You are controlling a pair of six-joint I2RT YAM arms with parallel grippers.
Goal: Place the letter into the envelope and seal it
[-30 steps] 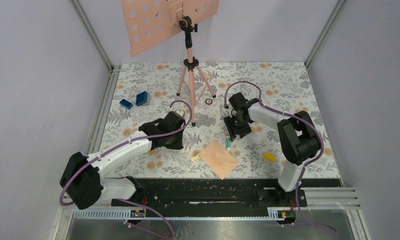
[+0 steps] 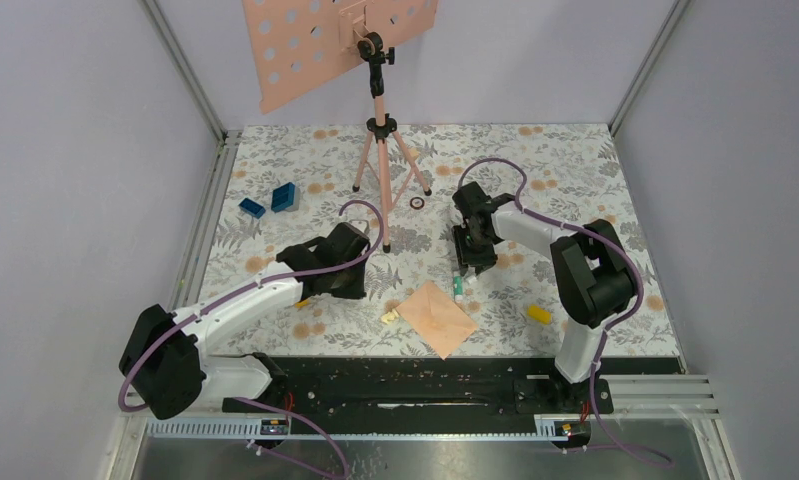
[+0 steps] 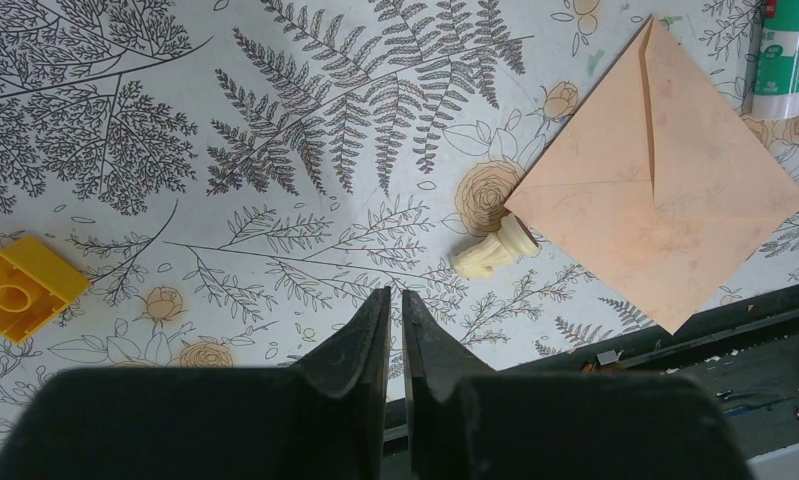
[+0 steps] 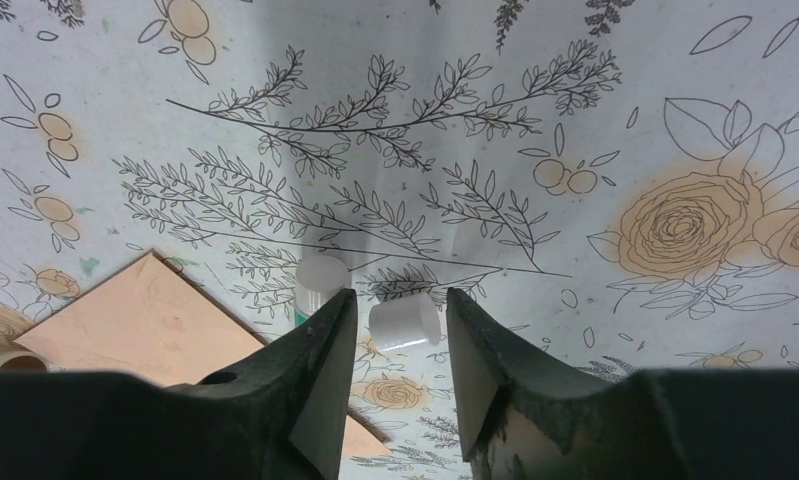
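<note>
The peach envelope (image 2: 435, 319) lies at the front middle, its flap side up (image 3: 655, 170). A green glue stick (image 2: 458, 287) lies right of it, beside a white cap (image 4: 403, 321). My right gripper hangs above the cap, fingers apart with nothing seen held between them; the cap shows below the gap. My left gripper hangs over the table left of the envelope, its fingertips close together with only a narrow gap. I cannot make out a separate letter.
A cream figurine (image 3: 490, 250) lies at the envelope's left corner. Yellow blocks (image 2: 538, 313) (image 3: 30, 288) lie at both sides. The tripod stand (image 2: 382, 170) and blue containers (image 2: 284, 197) are at the back. The back right is clear.
My right gripper and arm have shifted slightly, bringing the white cap more into view beneath it in the top view. The left arm has not visibly moved.
</note>
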